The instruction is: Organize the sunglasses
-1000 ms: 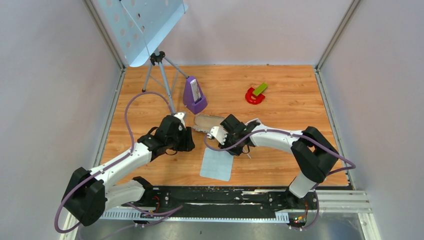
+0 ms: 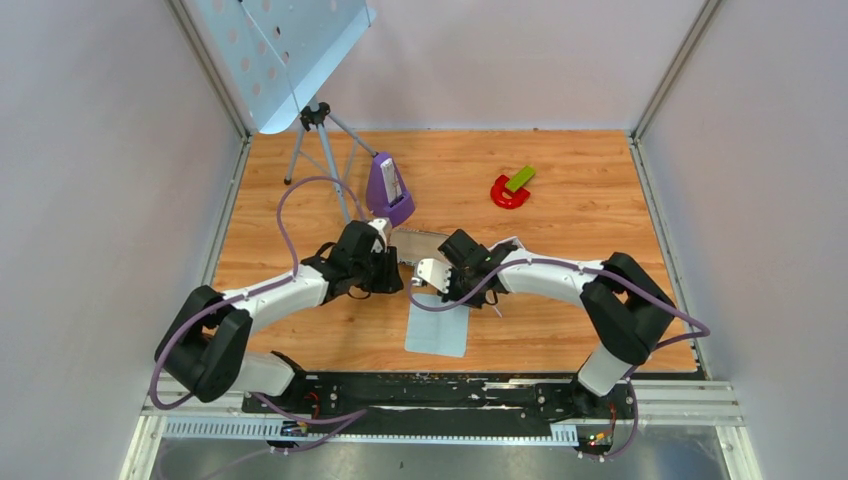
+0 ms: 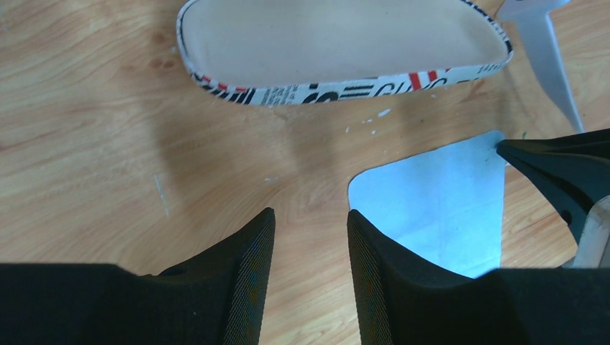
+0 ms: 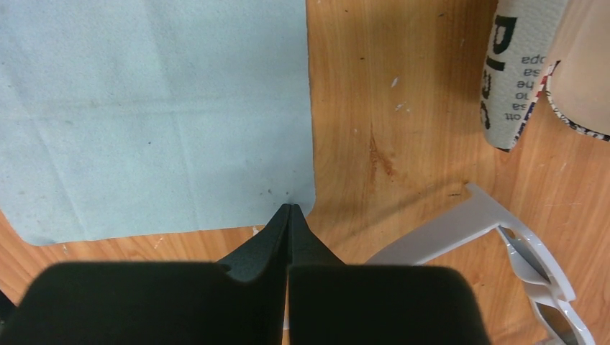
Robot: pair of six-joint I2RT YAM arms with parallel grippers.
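White sunglasses (image 4: 532,280) lie on the wood in the right wrist view, lower right, beside the light blue cloth (image 2: 435,335). An open paper glasses case (image 3: 345,36) with printed edges lies behind the cloth. My left gripper hangs above the wood left of the cloth, part open with nothing between its fingers. My right gripper is shut, its tips at a corner of the cloth, nothing showing between them; in the top view its body hides much of the sunglasses.
A purple metronome (image 2: 390,195) and a tripod stand (image 2: 330,150) are at the back left. A red horseshoe piece (image 2: 508,200) and green block (image 2: 520,176) lie at the back right. The front left of the table is clear.
My left arm has moved right, toward the cloth and case. The cloth appears shifted slightly right. My right arm is almost unchanged.
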